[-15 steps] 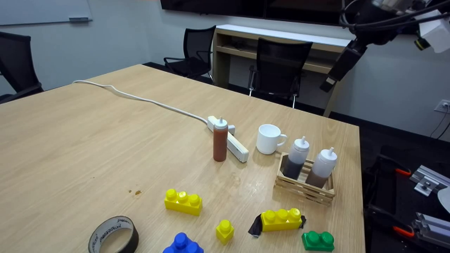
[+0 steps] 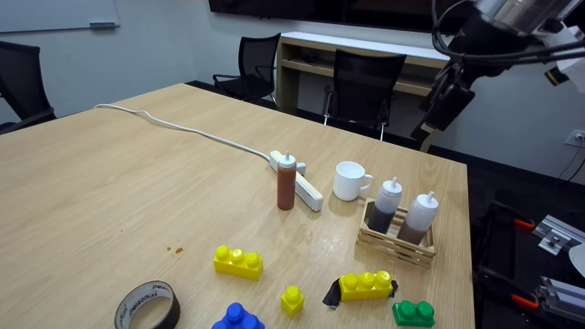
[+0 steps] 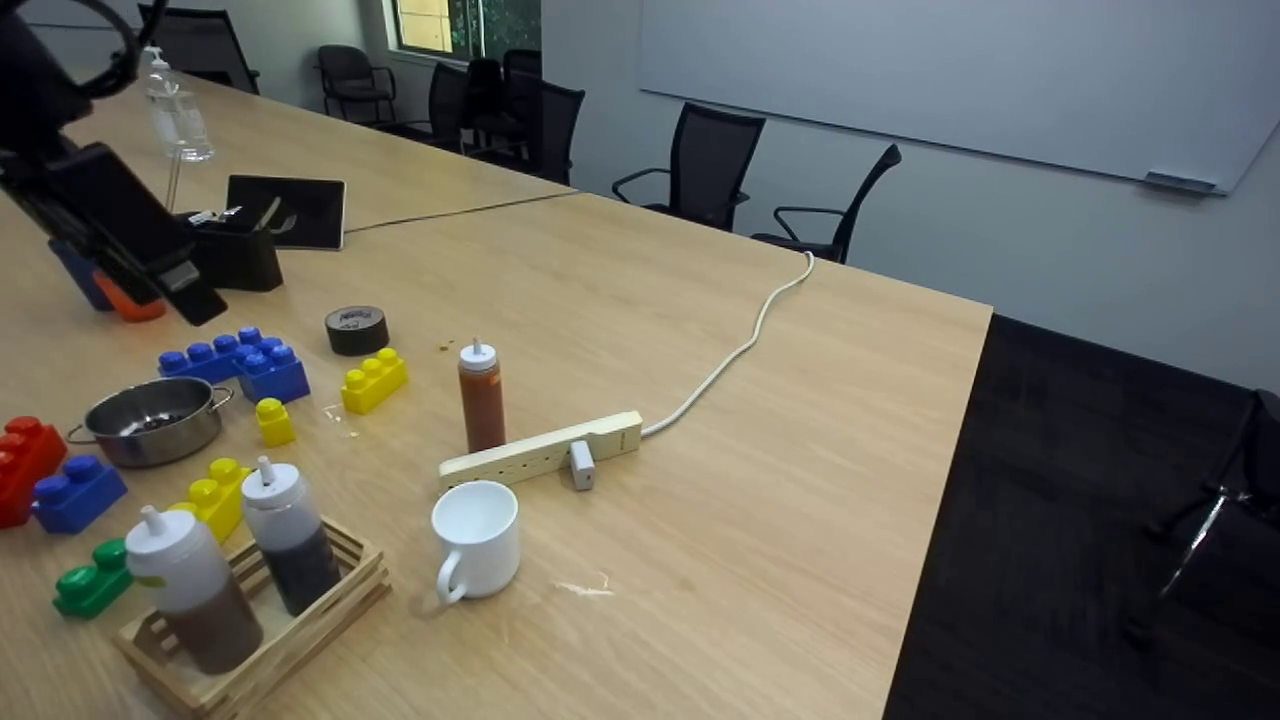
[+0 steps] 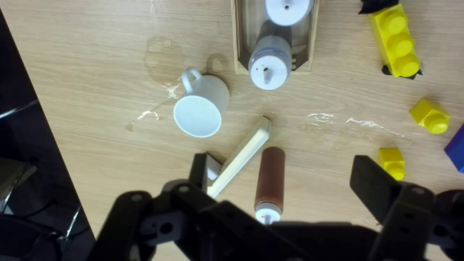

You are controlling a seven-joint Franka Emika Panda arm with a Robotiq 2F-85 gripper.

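My gripper hangs in the air above the table, its two fingers wide apart and nothing held. In exterior view 1 the gripper (image 2: pixel 425 132) shows at the upper right, well above everything. An upright squeeze bottle of red-brown sauce (image 2: pixel 285 183) stands by the power strip (image 2: pixel 308 192). Two more squeeze bottles, one with dark liquid (image 2: pixel 385 205) and one with brown liquid (image 2: pixel 417 219), stand in a slatted wooden crate (image 2: pixel 395 249). Beside the crate is a white mug (image 3: pixel 477 540). The red-brown bottle (image 4: pixel 270 178) appears below, between the fingers in the wrist view, not touched.
Yellow blocks (image 2: pixel 238 264), a green block (image 2: pixel 413 313), blue blocks (image 3: pixel 274 374) and a tape roll (image 3: pixel 357 329) lie along one side. A metal pot (image 3: pixel 154 422) stands among them. The strip's white cord (image 2: pixel 192 130) crosses otherwise clear table.
The objects on the table stand where they were.
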